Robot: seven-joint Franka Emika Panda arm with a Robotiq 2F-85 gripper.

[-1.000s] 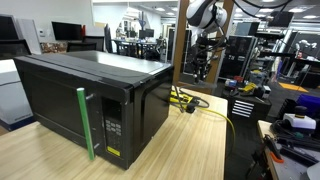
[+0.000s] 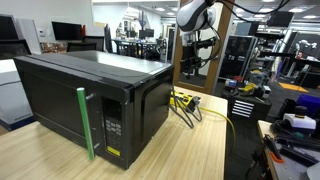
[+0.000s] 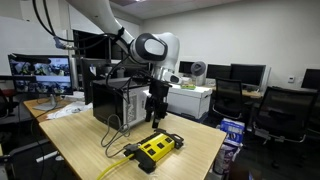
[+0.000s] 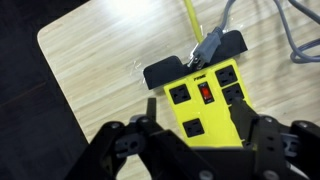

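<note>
A yellow and black power strip [image 3: 152,154] lies on the wooden table, with my gripper [image 3: 155,122] above it. Seen from the wrist, the strip's yellow face [image 4: 208,122] carries several black outlets and a small red switch. My gripper has its fingers apart, one on either side of the strip's face in that view, and nothing is held between them. A grey plug [image 4: 207,47] with a cord sits at one end of the strip. In exterior view 1 the strip [image 2: 186,98] is partly hidden behind the black microwave [image 2: 112,107].
The microwave, with a green handle [image 2: 85,123], fills the left of exterior view 1. Loose grey cable [image 3: 117,132] and a yellow cord [image 3: 115,168] lie around the strip. Bare tabletop [image 3: 201,145] shows right of the strip.
In exterior view 1 the arm's wrist and gripper have shifted and turned slightly over the far end of the table. The strip and microwave look unmoved.
</note>
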